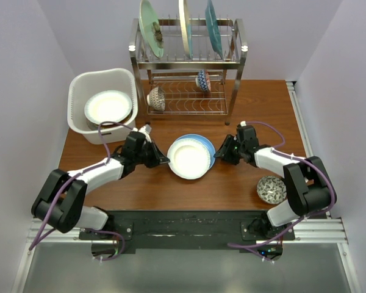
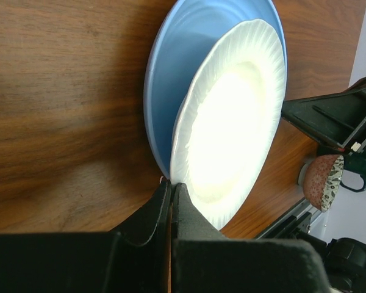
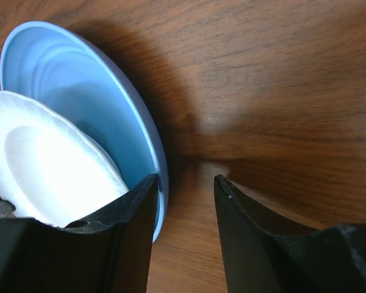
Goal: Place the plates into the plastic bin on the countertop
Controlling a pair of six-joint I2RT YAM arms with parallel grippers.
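A white plate (image 1: pixel 189 160) overlaps a blue plate (image 1: pixel 212 149) at the middle of the wooden counter. In the left wrist view my left gripper is shut on the near rim of the white plate (image 2: pixel 232 128), which lies over part of the blue plate (image 2: pixel 165 79). In the right wrist view my right gripper stands part open. Between its fingers is the blue plate's rim (image 3: pixel 160 165), close against the left one, with a gap to the other. The plastic bin (image 1: pixel 77 107) at the back left holds a white plate (image 1: pixel 108 107).
A metal dish rack (image 1: pixel 189 65) behind the plates bears several plates on top and two small patterned bowls below. A patterned bowl (image 1: pixel 271 190) sits near the right arm. Clear counter lies in front of the plates.
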